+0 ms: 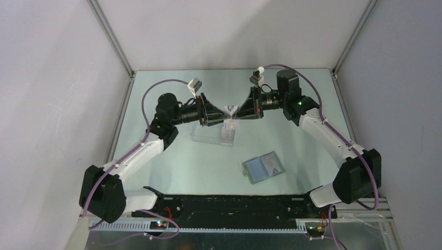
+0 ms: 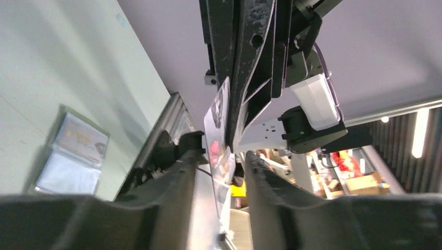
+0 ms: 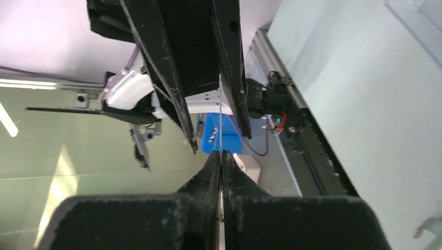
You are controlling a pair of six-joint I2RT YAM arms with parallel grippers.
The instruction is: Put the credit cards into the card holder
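A pale credit card [image 1: 230, 125] hangs in the air between my two grippers. My right gripper [image 1: 235, 115] is shut on the card's edge; in the right wrist view the card [image 3: 220, 117] shows edge-on as a thin line rising from the closed fingertips. My left gripper is open, its blurred fingers standing apart on either side of the card [image 2: 216, 125]. Lower right on the table lies the open card holder [image 1: 264, 167], blue-grey with a green edge; a card [image 1: 272, 164] sits in its right half.
Behind and below the grippers, a clear tray [image 1: 206, 135] stands on the table with another card [image 1: 228, 136] at its right end. Free table lies around the holder. Both gripper tips are very close together.
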